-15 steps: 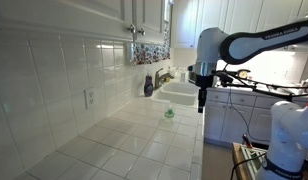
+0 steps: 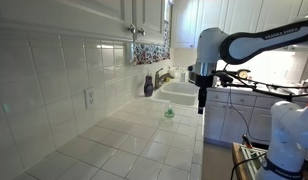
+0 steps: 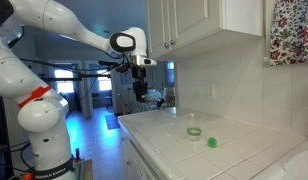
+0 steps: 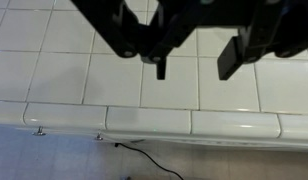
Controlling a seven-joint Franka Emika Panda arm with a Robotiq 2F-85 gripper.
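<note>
My gripper hangs over the front edge of the white tiled counter (image 4: 114, 80). In the wrist view its dark fingers (image 4: 229, 60) stand apart, with only bare tile showing between them. Exterior view 1 has the gripper (image 2: 201, 100) at the counter's right side, apart from the small items. A small green object (image 3: 212, 142) rests on the tiles, and a clear, greenish round container (image 3: 194, 132) sits close by. Both are too small to make out in detail, and neither appears in the wrist view.
A white sink (image 2: 180, 92) with a faucet lies at the counter's far end, a dark bottle (image 2: 148, 86) beside it. White cabinets (image 3: 209, 30) overhang the counter. A black cable (image 4: 149, 158) runs below the front edge. Much of the tiled top is clear.
</note>
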